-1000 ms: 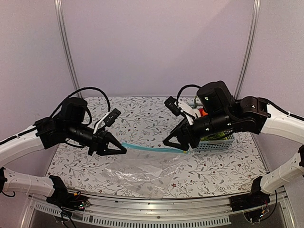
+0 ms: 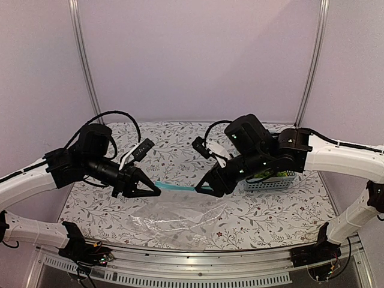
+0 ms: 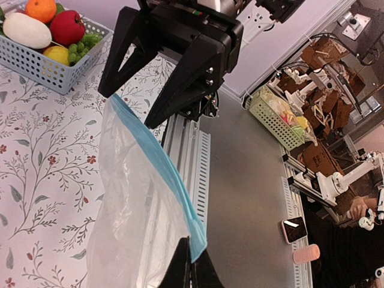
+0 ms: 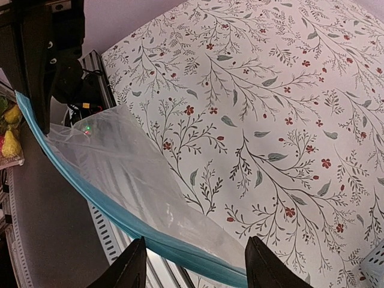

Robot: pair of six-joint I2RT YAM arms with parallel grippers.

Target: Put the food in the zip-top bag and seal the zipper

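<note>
A clear bag [image 2: 177, 219] with a blue zipper strip [image 2: 174, 186] hangs between my grippers, its lower part over the table. My left gripper is shut on one end of the strip. My right gripper stands open at the other end, the strip passing between and behind its fingers. In the left wrist view the bag looks empty. The food, including an orange [image 3: 37, 8], a red vegetable [image 3: 67, 29], a lemon [image 3: 56, 54] and a white vegetable [image 3: 25, 30], sits in a basket [image 3: 72, 75].
The basket [image 2: 267, 185] stands at the back right, partly hidden by the right arm. The flowered table [image 2: 150, 144] is clear at the back middle and left. A metal rail [image 2: 192, 273] runs along the front edge.
My right gripper has moved left and slightly forward along the blue strip, away from the basket. The left arm has barely moved.
</note>
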